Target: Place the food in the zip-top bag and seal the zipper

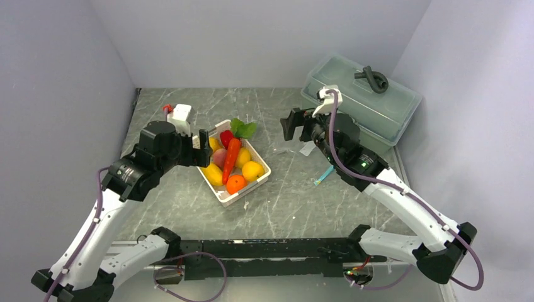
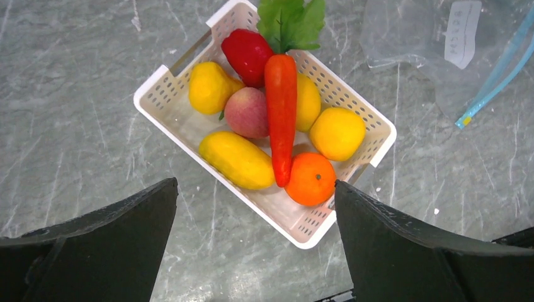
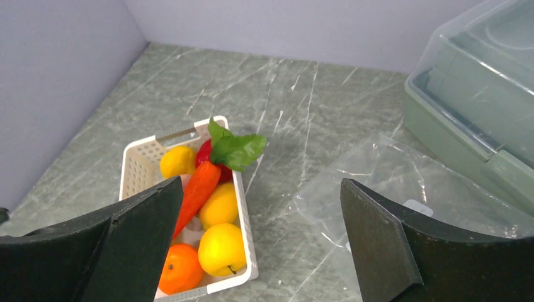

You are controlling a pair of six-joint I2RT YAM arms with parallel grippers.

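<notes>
A white basket [image 2: 208, 167] on the table holds the food: an orange carrot [image 2: 281, 116] with a green leafy top, a red pepper [image 2: 247, 56], a peach [image 2: 247, 112], an orange [image 2: 310, 179] and several yellow fruits. To its right the clear zip bag [image 3: 371, 173] lies flat, with a blue zipper strip [image 2: 488, 94] and a white label [image 2: 463, 34]. Above the basket's left side hangs my left gripper [image 1: 203, 149], open and empty. My right gripper [image 1: 291, 124] stands open over the bag's left part, nothing between its fingers.
At the back right a lidded, translucent green bin [image 1: 359, 100] stands close to the bag, a dark coiled object [image 1: 376, 80] on its lid. Bare table [image 1: 277, 198] lies in front of the basket and bag. Walls close off the back and sides.
</notes>
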